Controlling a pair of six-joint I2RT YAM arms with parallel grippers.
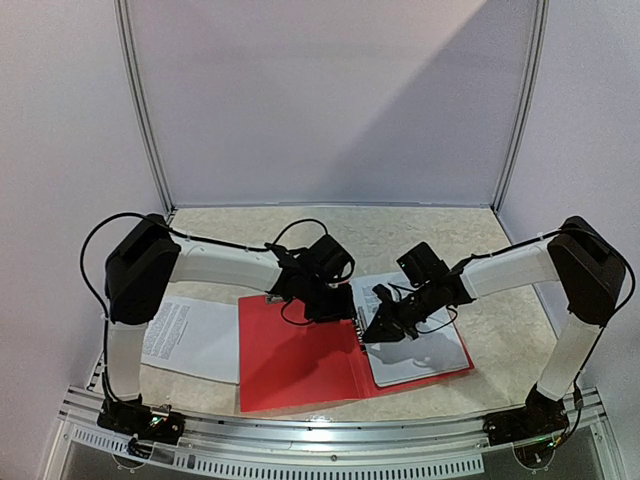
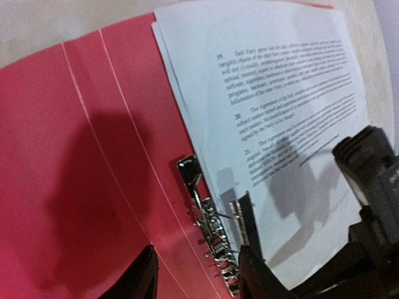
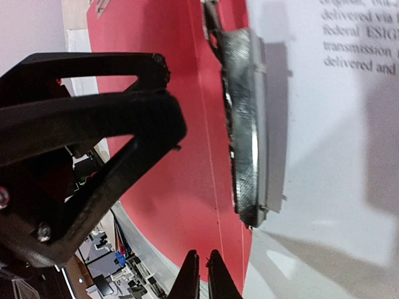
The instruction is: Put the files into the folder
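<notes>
The red folder (image 1: pixel 290 370) lies open, with printed papers (image 2: pixel 287 93) on its right half and a metal clip (image 3: pixel 243 124) along the spine at the papers' left edge. Another stack of papers (image 1: pixel 185 340) lies left of the folder. My left gripper hangs over the spine near the clip, its fingers apart with nothing seen between them. My right gripper (image 1: pixel 380 330) is low over the papers beside the clip; in the right wrist view my left gripper's dark parts fill the left side, and my right gripper's fingertips show close together at the bottom.
Bare table (image 1: pixel 340 230) shows behind the folder and at the right. A metal rail (image 1: pixel 330 440) runs along the front edge, and pale walls enclose the back and sides.
</notes>
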